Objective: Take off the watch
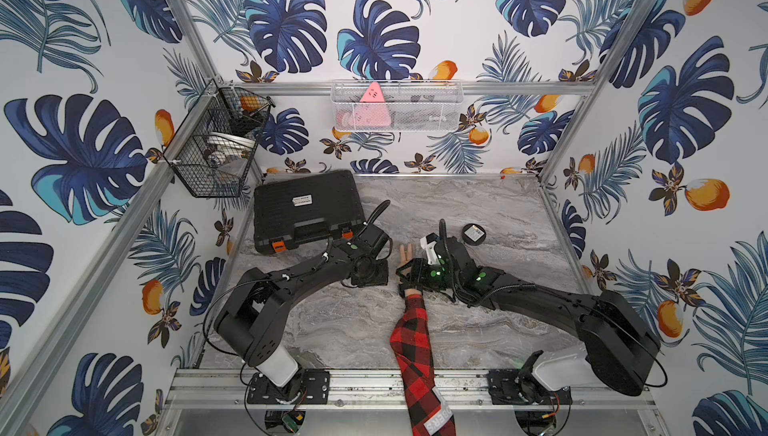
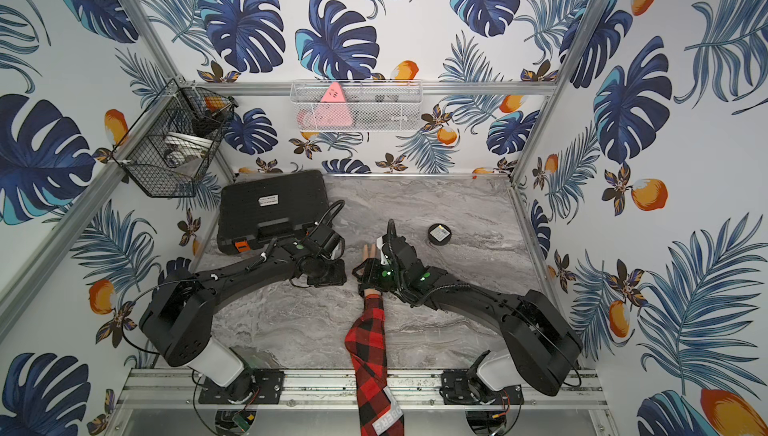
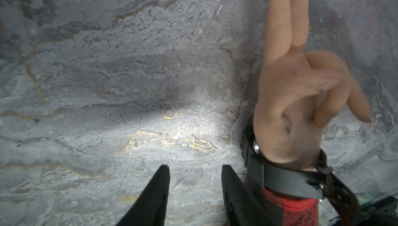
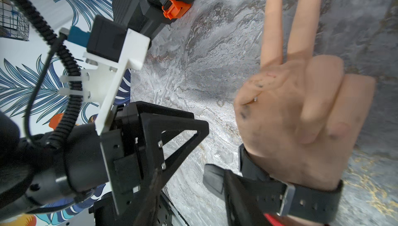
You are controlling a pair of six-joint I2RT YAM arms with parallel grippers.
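A black-strapped watch (image 3: 292,180) circles the wrist of a flesh-toned model hand (image 4: 286,114), which lies palm up in a red checked sleeve (image 1: 414,336). Its metal buckle (image 4: 286,199) shows on the palm side. One loose strap end (image 4: 213,178) pokes out to the left, partly behind a right finger and into the space between the fingers. My right gripper is over the wrist, part open, not clamped on the strap. Left of the hand, my left gripper stands open above bare tabletop, nothing between its fingers. The watch face is hidden.
A black case (image 1: 308,210) with orange latches lies at the back left. A round black item (image 1: 473,233) sits behind the right arm. Wire baskets (image 1: 397,106) hang on the wall. The front and back right tabletop is clear except for the round black item.
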